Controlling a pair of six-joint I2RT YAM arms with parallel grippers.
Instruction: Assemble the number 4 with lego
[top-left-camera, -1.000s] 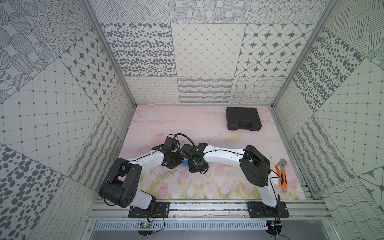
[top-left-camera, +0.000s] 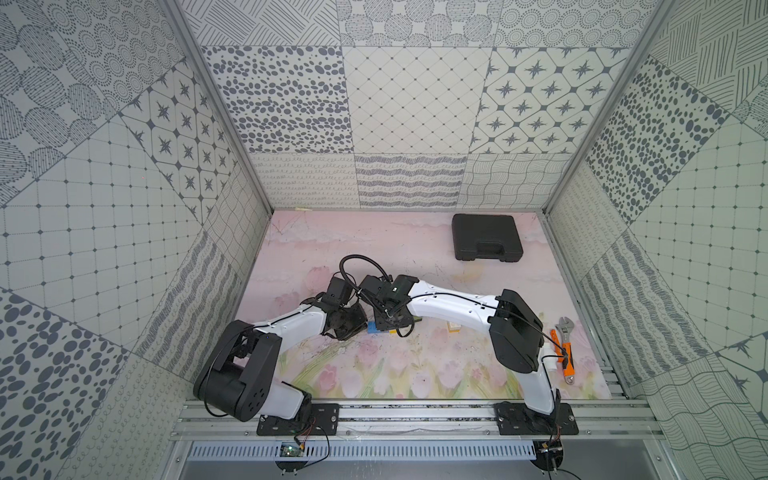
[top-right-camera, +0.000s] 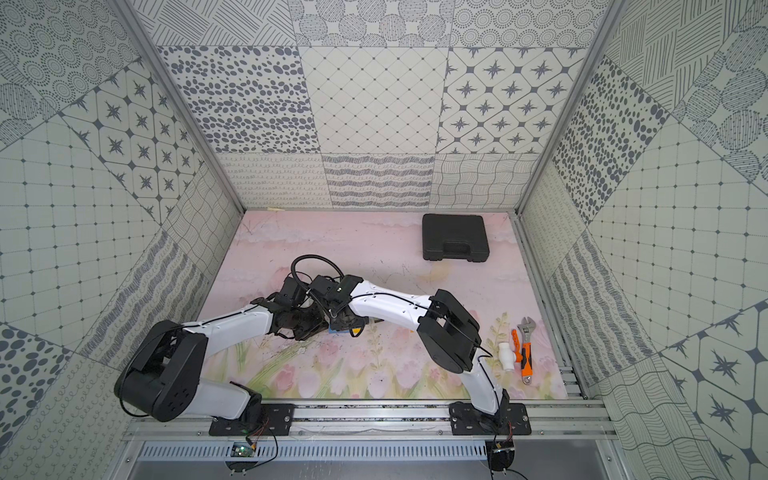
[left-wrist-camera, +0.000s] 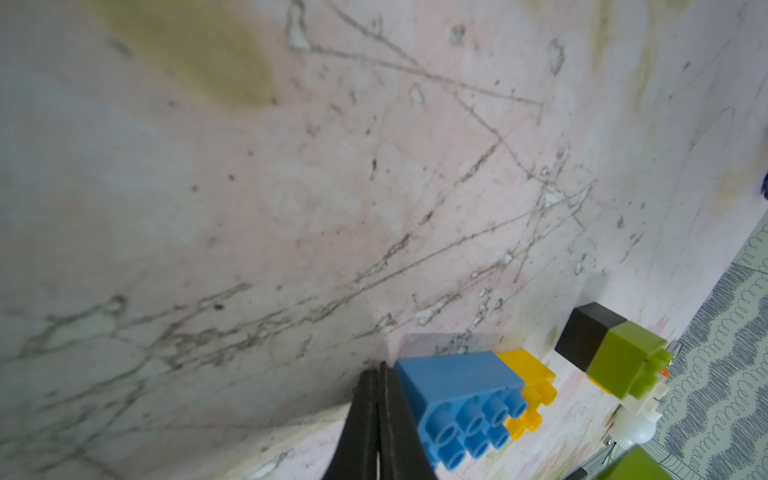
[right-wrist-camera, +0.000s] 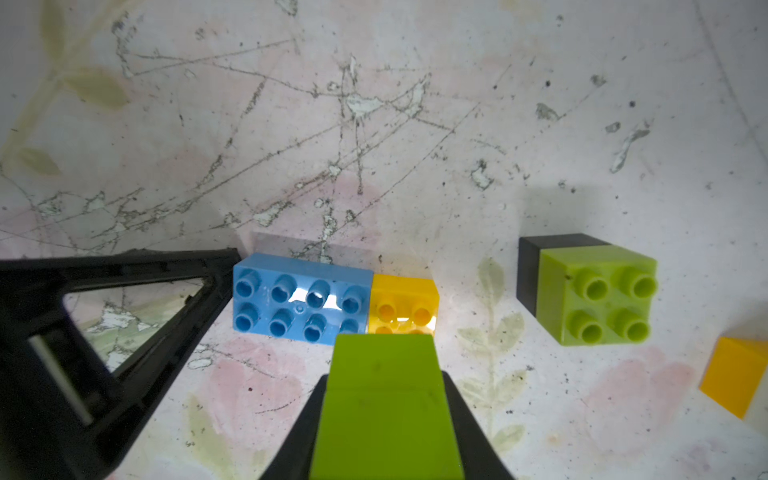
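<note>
A blue brick (right-wrist-camera: 300, 299) lies against a yellow brick (right-wrist-camera: 404, 300) on the table. My left gripper is shut with nothing visible between its fingers, its tips touching or very near the blue brick's left end. My right gripper is shut on a green brick (right-wrist-camera: 385, 384), held over the blue and yellow bricks. To the right in the right wrist view, a second green brick (right-wrist-camera: 596, 300) sits joined to a black brick (right-wrist-camera: 528, 272), and another yellow brick (right-wrist-camera: 732, 372) lies farther right.
A black case (top-left-camera: 486, 237) sits at the back right of the table (top-left-camera: 352, 236). An adjustable wrench (top-left-camera: 569, 360) and a white pipe fitting, both orange-handled (top-right-camera: 506, 356), lie by the right edge. The back middle is clear.
My right arm has shifted slightly back, away from the front edge, uncovering more of the blue and yellow bricks. The left arm has moved very little.
</note>
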